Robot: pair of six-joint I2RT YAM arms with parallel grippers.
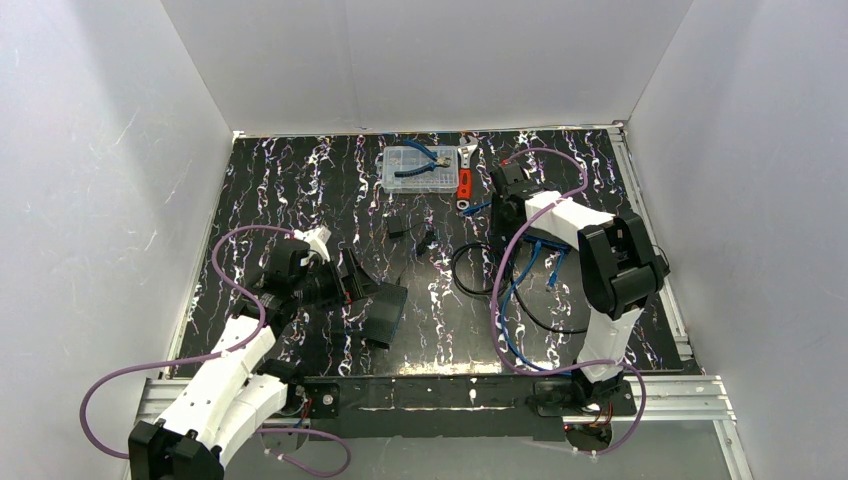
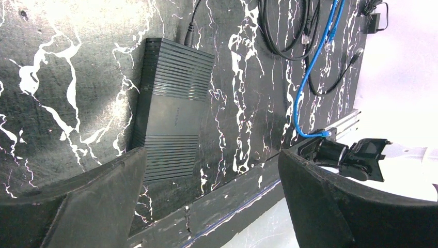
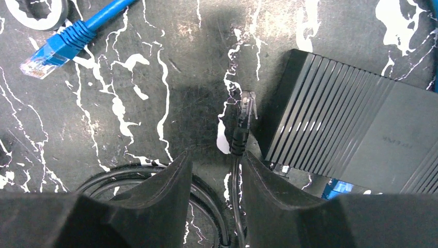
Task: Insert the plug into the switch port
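A black cable's clear-tipped plug (image 3: 243,121) lies on the table in the right wrist view, its tip pointing away from my fingers. My right gripper is above its cable end, open, with the thin cable running in the gap close to the right finger (image 3: 263,178). Just right of the plug is a black ribbed switch box (image 3: 346,121). A second black box (image 2: 175,108), with a thin cable at its far end, lies below my left gripper, which stands wide open and empty.
A blue cable plug (image 3: 51,54) lies at the upper left of the right wrist view, and another blue plug (image 3: 338,188) is at the switch box's near side. Coiled black cable (image 1: 470,285), pliers (image 1: 420,165) and a wrench (image 1: 465,180) lie about. The table's left back is clear.
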